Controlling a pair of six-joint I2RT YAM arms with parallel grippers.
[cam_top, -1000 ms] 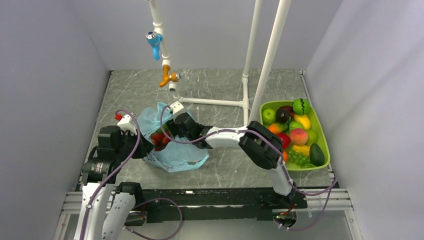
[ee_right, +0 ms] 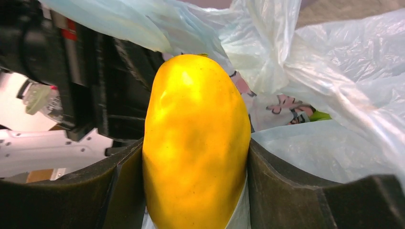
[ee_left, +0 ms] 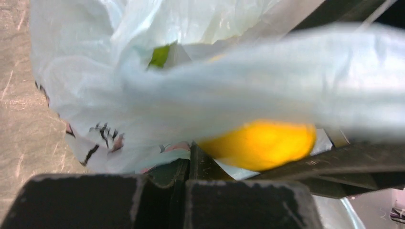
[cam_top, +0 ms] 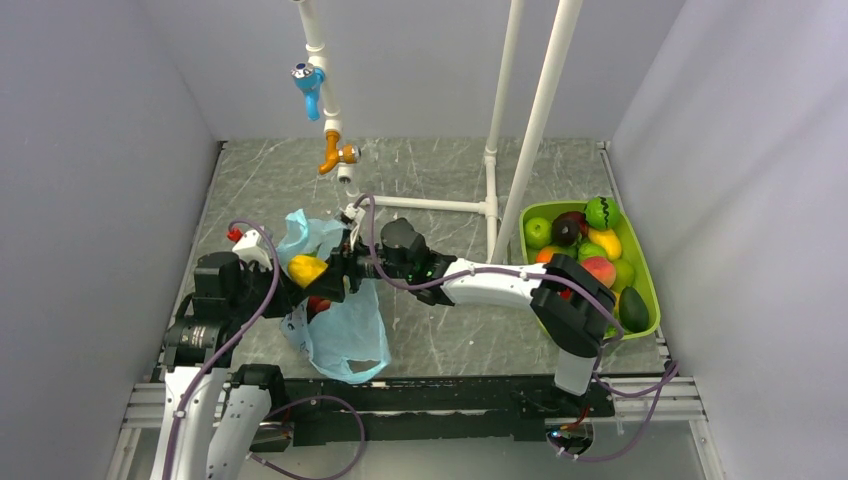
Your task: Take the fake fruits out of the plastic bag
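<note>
A pale blue plastic bag [cam_top: 345, 335] lies open at the left of the table, with something red [cam_top: 317, 306] in it and a bit of green [ee_left: 159, 56] showing through its folds. At the bag's rim, my left gripper is shut, with the thin film running to its fingertips. A smooth yellow fruit [ee_right: 196, 105] is clasped between the fingers of my right gripper, which touch it on both sides. In the top view this fruit is over the bag, close beside the left gripper. Bag and arms hide most of the contents.
A green basket [cam_top: 648, 300] full of fruit stands at the right, partly behind the right arm. White pipes [cam_top: 425, 203] rise behind the bag, with an orange tap [cam_top: 332, 153] on one. Bare table lies between bag and basket.
My right gripper has come up out of the bag's opening and leftward, now with the yellow fruit. The bag's mouth has shifted and its front edge hangs lower. The left arm has stayed put.
</note>
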